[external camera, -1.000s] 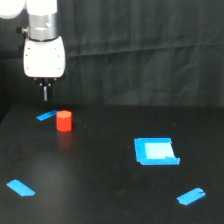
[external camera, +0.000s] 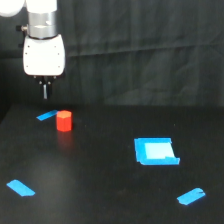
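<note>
A small red block (external camera: 64,121) stands on the dark table toward the left back. My gripper (external camera: 45,93) hangs from the white arm (external camera: 43,58) at the upper left. Its tips are above the table, a little left of the block and apart from it in the picture. The fingers are too small and dark to show how they stand. Nothing visible hangs from them.
Blue tape frames a white square (external camera: 159,151) at the right. Loose blue tape strips lie behind the block (external camera: 47,115), at the front left (external camera: 20,188) and at the front right (external camera: 191,196). Black cloth (external camera: 140,60) hangs at the back. The middle is clear.
</note>
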